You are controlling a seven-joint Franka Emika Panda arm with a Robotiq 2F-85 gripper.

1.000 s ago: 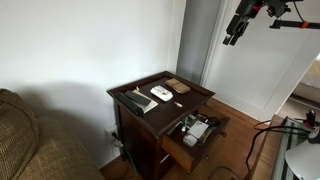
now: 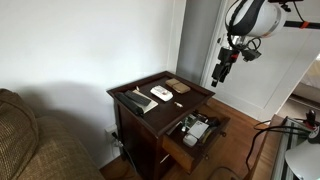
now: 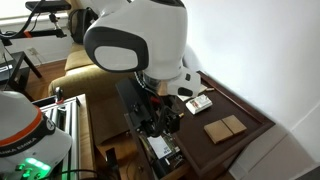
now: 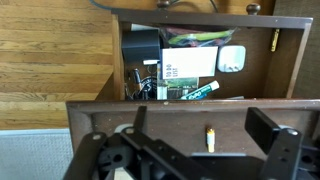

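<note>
My gripper (image 2: 217, 81) hangs in the air to the right of the dark wooden cabinet (image 2: 152, 128), pointing down. In the wrist view its fingers stand wide apart, so the gripper is open with nothing between them. Below it shows the pulled-out drawer, holding a black box (image 4: 141, 45), a white printed packet (image 4: 180, 72), a green-and-white tube (image 4: 201, 91), a clear bag (image 4: 195, 38) and a white square item (image 4: 231, 58). On the cabinet top lies a small yellow-and-white item (image 4: 210, 140).
The cabinet top also carries a white device (image 2: 160, 93), a brown wallet-like item (image 3: 225, 128) and dark flat objects (image 2: 134, 101) near its left end. A brown sofa (image 2: 55, 145) is at the left, with a wall behind the cabinet. Wooden floor (image 4: 55, 65) lies open beside the drawer.
My gripper has come down and slightly left, nearer to the cabinet and drawer. The objects on the cabinet and the open drawer have not moved.
</note>
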